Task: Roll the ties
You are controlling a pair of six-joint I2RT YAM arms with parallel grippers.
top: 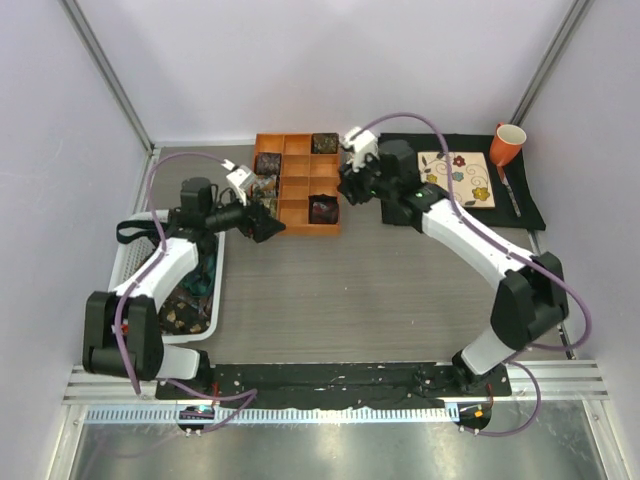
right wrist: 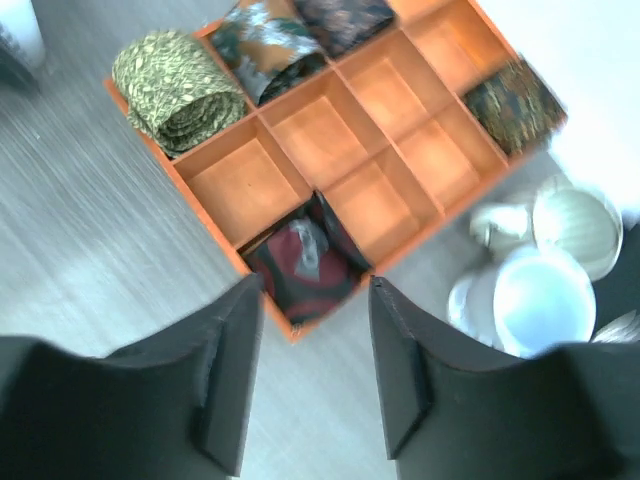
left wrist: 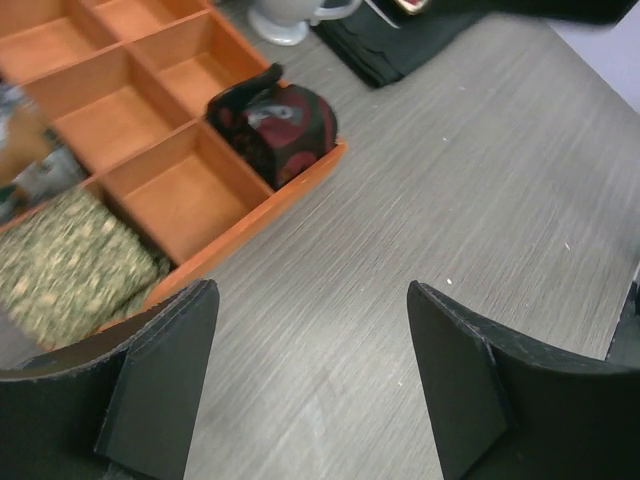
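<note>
A dark red-and-black rolled tie (right wrist: 308, 265) lies in a front corner compartment of the orange divided box (top: 297, 228). In the right wrist view, a green-patterned roll (right wrist: 178, 92) fills the opposite front corner, with an empty compartment between the two. More rolls, such as a camouflage one (right wrist: 265, 45) and a dark one (right wrist: 515, 105), occupy other compartments. My right gripper is over the box's right side, its fingers apart and empty. Left of there, my left gripper hovers by the box's front left corner, also open, bare table between its fingers.
A white basket (top: 212, 310) with loose ties stands at the left, under my left arm. White cups (right wrist: 545, 300) are close to the box's right side. A floral plate (top: 457, 178) and an orange mug (top: 508, 143) stand back right. The front middle table is clear.
</note>
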